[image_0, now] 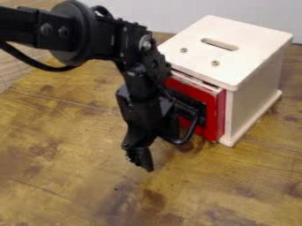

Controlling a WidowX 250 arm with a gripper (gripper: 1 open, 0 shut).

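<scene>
A white wooden box (248,71) with a slot and two small knobs on top stands at the back right, its front closed by a red panel (210,124). My black gripper (140,157) hangs just left of and in front of that panel, fingertips pointing down near the floor. The arm partly hides the red panel, and whether the fingers are open or shut is hard to make out.
The wooden floor (71,168) is bare at the left and in the foreground. A white wall (177,11) runs along the back.
</scene>
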